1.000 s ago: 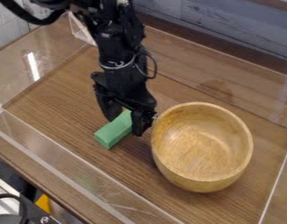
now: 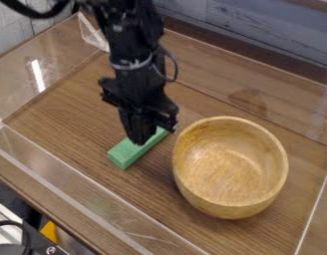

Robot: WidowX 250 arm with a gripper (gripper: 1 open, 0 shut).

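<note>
My black gripper (image 2: 135, 124) hangs above a green block (image 2: 131, 153), its fingers shut with nothing visible between them. The block lies on the wooden surface left of a yellow wooden bowl (image 2: 230, 194). The block's far end is partly behind the gripper.
The wooden tray floor (image 2: 73, 120) is clear to the left and behind. White-grey walls (image 2: 259, 35) run along the back and the left. A dark cable and a small yellow piece sit at the front left edge, outside the clear area.
The gripper has risen from low over the green block, leaving more of it exposed. The block and bowl lie about where they were.
</note>
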